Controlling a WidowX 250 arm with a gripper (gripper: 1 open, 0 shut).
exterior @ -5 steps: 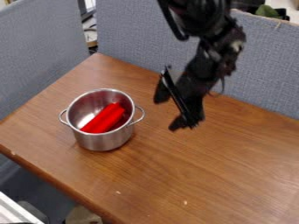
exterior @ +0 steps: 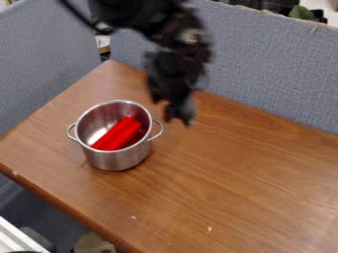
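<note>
A steel pot (exterior: 101, 149) with two side handles stands at the left of the wooden table. Inside it lies a red object (exterior: 119, 134), long and rounded. The dark gripper (exterior: 173, 104) hangs blurred above and to the upper right of the pot; its finger state is unclear.
Grey padded walls (exterior: 271, 74) border the table at the back and left. The right and front of the table are clear. White and beige items sit beyond the lower-left edge.
The gripper has moved left from its place a second ago and is now blurred. The pot and red object look unchanged.
</note>
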